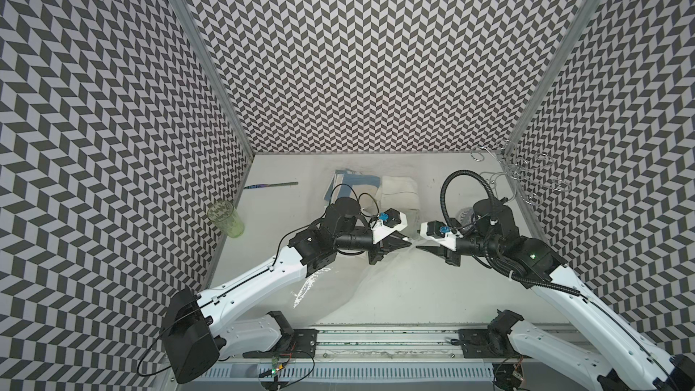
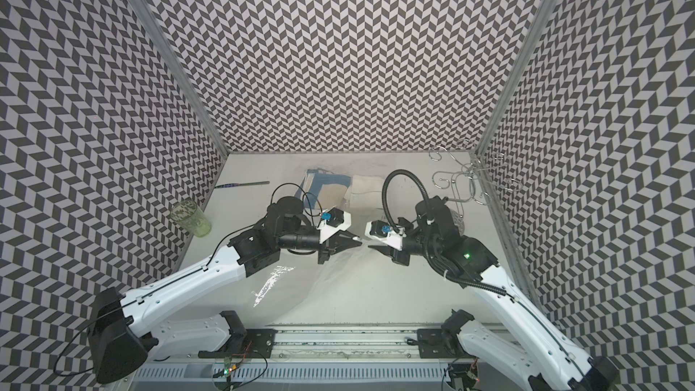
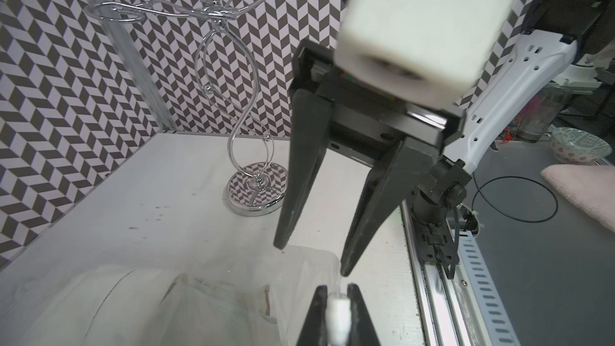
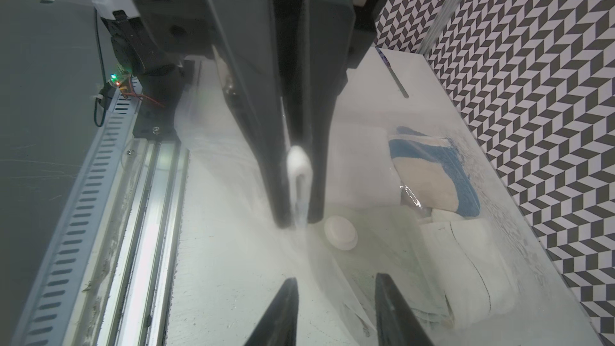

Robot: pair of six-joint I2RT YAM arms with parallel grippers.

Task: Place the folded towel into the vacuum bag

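Folded towels, a blue and tan one [image 4: 435, 176] and a white one [image 4: 474, 269], lie on the table under or inside the clear vacuum bag [image 4: 365, 179]; a greenish folded layer [image 4: 397, 262] lies nearer in the right wrist view. On the bag is a round white valve [image 4: 340, 232]. My left gripper is shut on a small white piece [image 3: 338, 314] at the bag's edge, possibly its slider. Facing it, my right gripper stands open and empty, its tips close by. The arms cover part of the bag in both top views.
A metal stand [image 3: 246, 121] with a round base is on the right side of the table. At the left are a green glass [image 1: 226, 218] and a thin blue stick [image 1: 270, 185]. The front right of the table is clear.
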